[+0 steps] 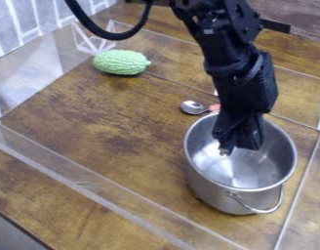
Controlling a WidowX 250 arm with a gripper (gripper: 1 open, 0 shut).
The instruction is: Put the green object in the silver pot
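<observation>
The green bumpy object (121,62) lies on the table at the far left, well apart from the gripper. The silver pot (213,184) stands upright at the right front, and its visible inside looks empty. My black gripper (238,140) points down over the pot, its tips overlapping the far rim and the inner wall. Whether the tips are above the rim or below it is unclear. No object shows at the fingers, but their gap is hard to make out.
A spoon (191,106) lies behind the pot, its red handle mostly covered by the arm. Clear low walls (91,190) edge the wooden table (91,122). The table's left middle is bare.
</observation>
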